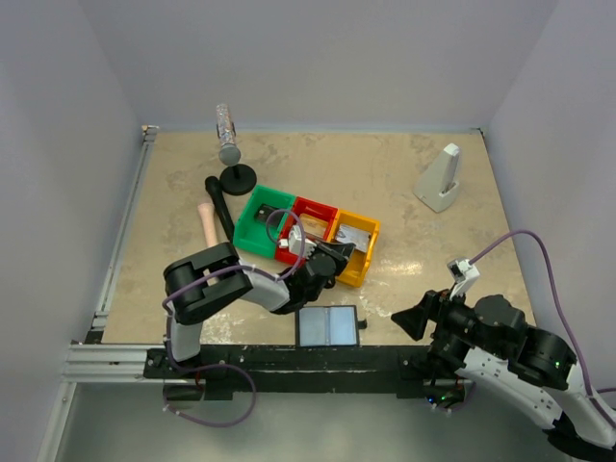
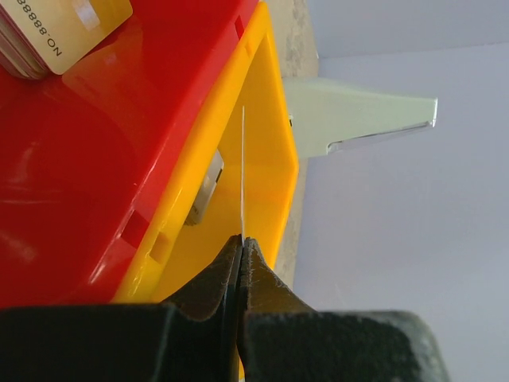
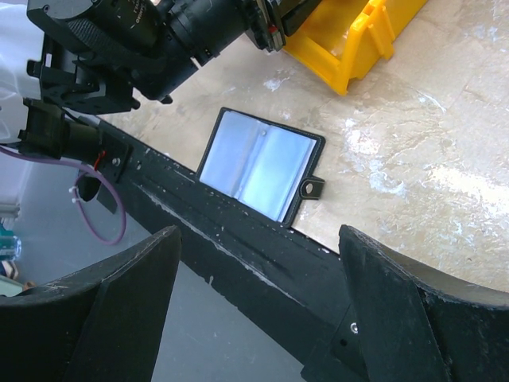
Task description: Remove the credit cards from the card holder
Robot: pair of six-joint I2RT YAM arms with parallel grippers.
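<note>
The card holder (image 1: 327,326) lies spread open on the table near its front edge, with pale clear sleeves and a black border; the right wrist view shows the holder (image 3: 258,165) with its snap tab. My left gripper is shut on a thin card (image 2: 242,171), seen edge-on and pointing into the yellow bin. From above, a whitish card (image 1: 353,237) shows over that bin, just beyond the left gripper (image 1: 346,251). Gold cards (image 2: 75,32) lie stacked in the red compartment. My right gripper stands open and empty, off to the right of the holder.
Green (image 1: 252,223), red (image 1: 316,208) and yellow (image 1: 357,273) bins stand side by side. A small grey object (image 2: 207,187) sits inside the yellow one. A white stand (image 1: 440,179) is at the back right. The table between holder and stand is clear.
</note>
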